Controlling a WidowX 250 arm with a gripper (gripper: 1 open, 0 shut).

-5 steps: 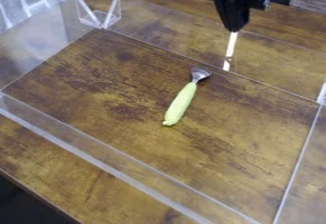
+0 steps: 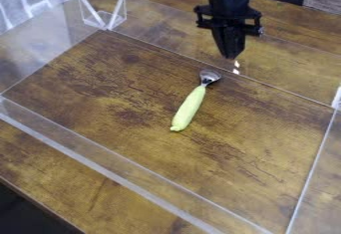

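A pale yellow-green tool, shaped like a long handle with a small metal head, lies diagonally on the wooden surface in the middle of the clear-walled area, its metal end toward the back. My black gripper hangs above the back of that area, higher in the view than the tool and apart from it, pointing down. Its fingertips are small and dark, and whether they are parted is hard to see.
Low clear plastic walls surround the work area, with a clear bracket at the back left corner. A white railing shows at the top left. The wood around the tool is bare.
My gripper has moved down and a little to the left, from near the top edge toward the tool. The tool lies where it was.
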